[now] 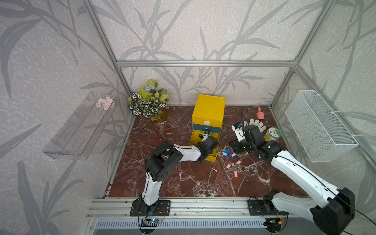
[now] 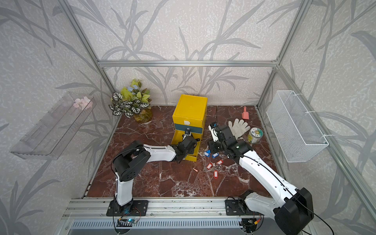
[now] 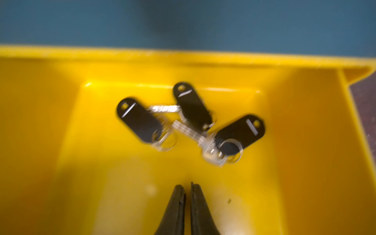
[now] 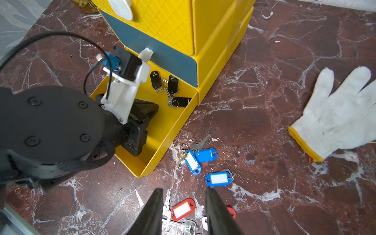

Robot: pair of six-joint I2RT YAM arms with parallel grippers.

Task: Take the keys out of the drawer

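Three sets of keys with black tags lie together at the back of the open yellow drawer, seen as the left tag [image 3: 137, 117], middle tag [image 3: 192, 105] and right tag [image 3: 240, 131]. My left gripper is down inside the drawer [image 3: 313, 164], in front of these keys, its fingertips a small gap apart with nothing seen between them. My right gripper hangs over the marble table to the right of the drawer, fingers apart, above loose keys with blue tags [image 4: 206, 155] and red tags [image 4: 183, 208].
The yellow cabinet [image 1: 208, 107] stands at the back middle. A white glove [image 4: 336, 113], a tin [image 2: 255, 135] and a pink scoop [image 2: 245, 114] lie at right. A plant [image 1: 150, 99] is back left, and baskets hang on both side walls. The front left of the table is clear.
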